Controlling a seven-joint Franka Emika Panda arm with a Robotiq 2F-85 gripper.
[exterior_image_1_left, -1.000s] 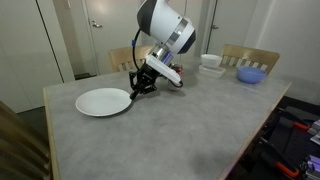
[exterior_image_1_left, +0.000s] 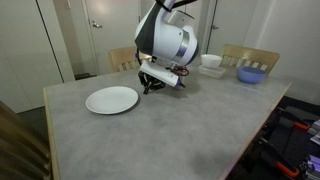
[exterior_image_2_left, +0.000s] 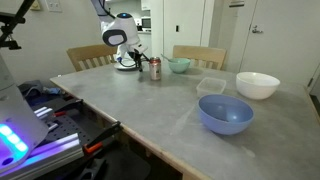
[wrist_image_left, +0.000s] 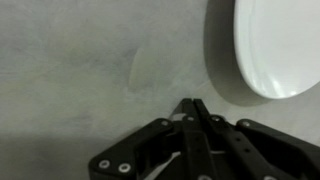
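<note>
A round white plate (exterior_image_1_left: 112, 101) lies flat on the grey table, left of the arm. Its curved rim also shows as a white plate edge (wrist_image_left: 285, 45) at the upper right of the wrist view. My gripper (exterior_image_1_left: 145, 90) is low over the table just right of the plate. In the wrist view the fingertips of my gripper are together, with bare table ahead and a gap between them and the plate. Nothing shows between the fingers.
A can (exterior_image_2_left: 155, 69) and a green bowl (exterior_image_2_left: 179, 65) stand near the arm. Farther along are a clear container (exterior_image_2_left: 211, 87), a white bowl (exterior_image_2_left: 257, 86) and a blue bowl (exterior_image_2_left: 226, 114). The front of the table is clear.
The plate has shifted a little to the right. My gripper has moved right, away from its rim.
</note>
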